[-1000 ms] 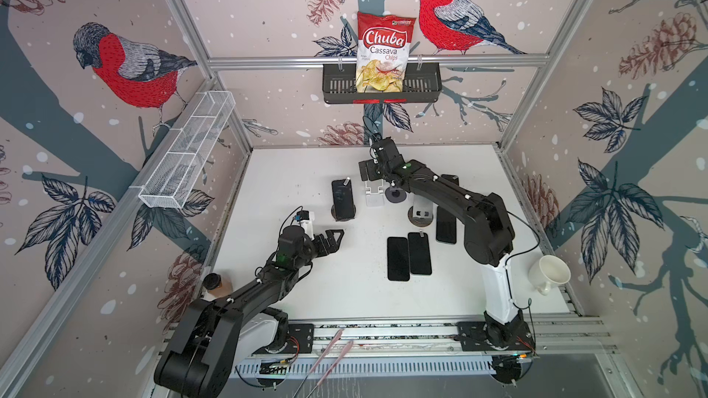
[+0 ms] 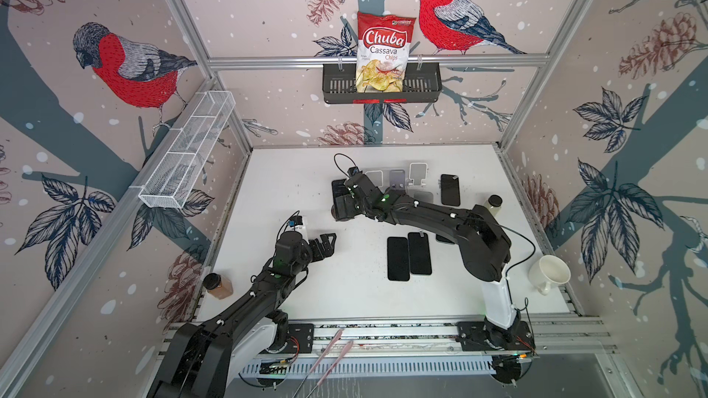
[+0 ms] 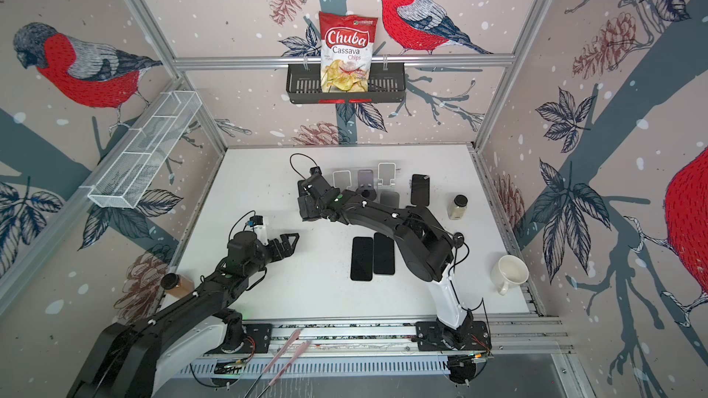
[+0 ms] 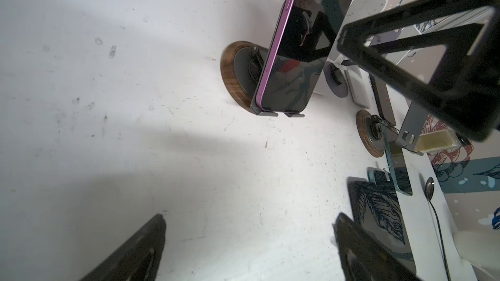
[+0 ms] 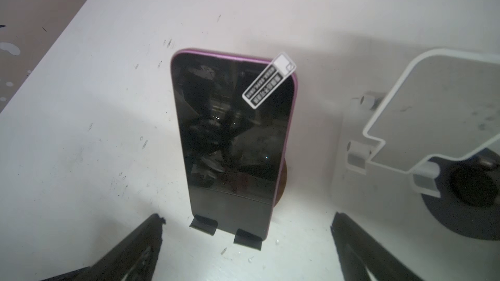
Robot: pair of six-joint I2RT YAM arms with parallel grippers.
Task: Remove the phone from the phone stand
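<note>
A pink-edged phone with a label sticker at its top leans upright on a phone stand, whose lower hooks carry its bottom edge; the stand's round wooden base (image 4: 234, 80) shows in the left wrist view. My right gripper is open with its fingers to either side of the phone's lower end, apart from it. In the top left view it hides part of the phone (image 2: 338, 187). Open and empty, my left gripper (image 2: 329, 244) hangs above bare table, in front of the stand.
Right of this phone stands an empty white stand (image 5: 437, 109), with further stands (image 3: 365, 180) beyond. Two phones (image 2: 398, 258) lie flat mid-table; another phone (image 2: 450, 189) is at the back right. A mug (image 2: 549, 273) and jars (image 2: 217, 285) stand near the sides.
My right gripper has moved left and toward the front, from over the white stand to the phone. The left gripper has shifted slightly left. The phone remains on its stand.
</note>
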